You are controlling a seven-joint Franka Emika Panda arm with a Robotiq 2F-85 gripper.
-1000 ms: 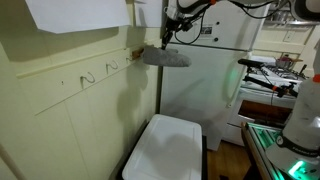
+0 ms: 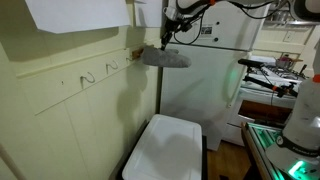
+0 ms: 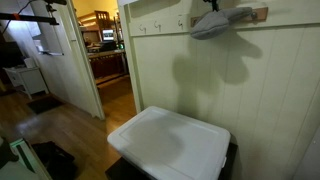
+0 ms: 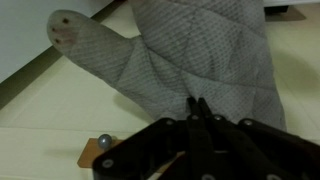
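Note:
A grey quilted oven mitt lies roughly level in the air beside the wall, high above the white lid. My gripper comes down from above onto its upper side. From the other side, the mitt appears in front of a wooden rack. In the wrist view the gripper is shut, its tips together at the edge of the mitt, seemingly with the cloth pinched between them. The exact grip is hidden. A round metal knob on the rack shows near the mitt's lower edge.
Several small hooks line the cream wall. White sheets of paper hang above them, and a white fridge stands behind the arm. Open air lies between the mitt and the lid below.

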